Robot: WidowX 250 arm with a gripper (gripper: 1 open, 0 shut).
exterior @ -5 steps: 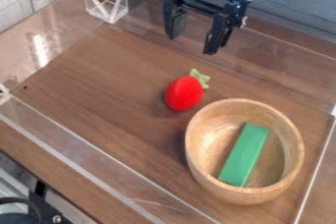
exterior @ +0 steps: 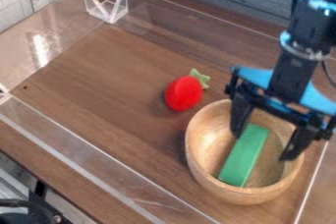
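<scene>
My gripper (exterior: 268,130) stands open over a round wooden bowl (exterior: 210,177) at the lower right, its black fingers reaching down either side above a green block (exterior: 242,159) that lies inside the bowl. Nothing shows held between them. A red strawberry-like object (exterior: 184,93) with a green leaf lies on the wooden table, left of and above the bowl.
The wooden table (exterior: 92,81) is clear on the left. Clear plastic walls edge it, with a clear holder (exterior: 106,2) at the upper left.
My gripper has moved from the back of the table forward, right and down to the bowl. The bowl, block and red object have not moved.
</scene>
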